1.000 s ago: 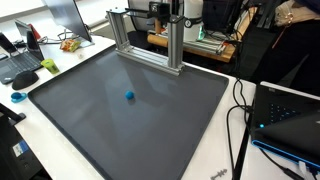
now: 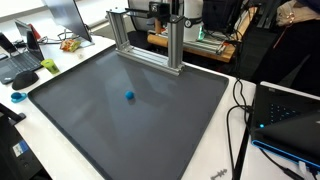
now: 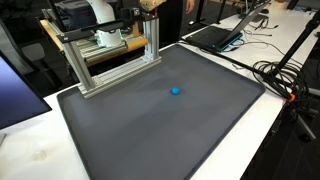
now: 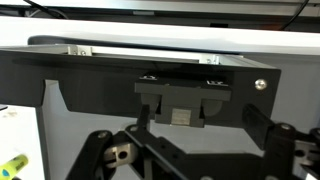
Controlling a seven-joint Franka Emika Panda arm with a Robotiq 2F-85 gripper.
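A small round blue object (image 2: 129,96) lies alone on the grey mat (image 2: 100,130); exterior view 2 also has the blue object (image 3: 175,91), towards the mat's far side. In the wrist view, my gripper is open, its dark fingers standing apart at left and right. A black bar (image 4: 90,82) with a dark block (image 4: 181,100) at its middle fills the view ahead of them. No object shows held. The blue object is out of the wrist view. Both exterior views leave the fingertips too small or hidden to make out.
A metal frame (image 3: 120,74) stands along one edge of the mat, near the arm (image 3: 105,15). A laptop (image 2: 285,125) and cables sit at the right in exterior view 1. Most of the mat is bare. A yellow-green object (image 4: 14,166) shows at the wrist view's lower left.
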